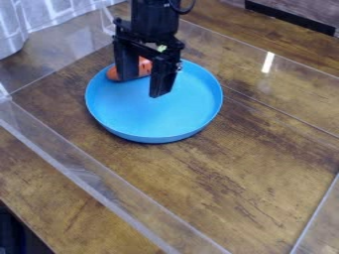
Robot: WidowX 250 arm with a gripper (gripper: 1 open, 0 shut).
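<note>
My black gripper (141, 69) hangs over the back part of a blue plate (153, 114), its two fingers apart, open. An orange object (125, 73) sits at the back left of the plate, partly hidden behind the gripper. I cannot tell what it is, or whether a finger touches it.
The plate rests on a wooden surface (225, 198). Clear plastic edges run along the left and the right. A crumpled clear or white sheet (27, 25) is at the top left. The wood to the front and right of the plate is bare.
</note>
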